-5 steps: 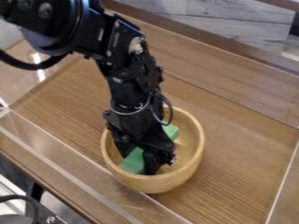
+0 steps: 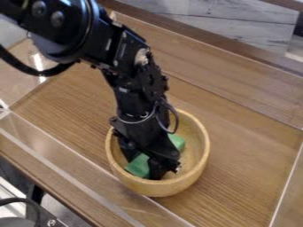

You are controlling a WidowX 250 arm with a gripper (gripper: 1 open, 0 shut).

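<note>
A wooden-coloured round bowl [image 2: 190,168] sits on the table near its front-left edge. Inside it lies a green object [image 2: 138,165]. My black gripper [image 2: 154,165] reaches down into the bowl onto the green object, its fingers closed around part of it; the fingertips are partly hidden by the gripper body and bowl.
The wooden table [image 2: 236,106] is bare to the right and behind. Its left edge runs diagonally at lower left, with a dark cable beyond. A grey plank surface lies at the top right.
My gripper and the green object have shifted slightly within the bowl, which also sits a little differently than before.
</note>
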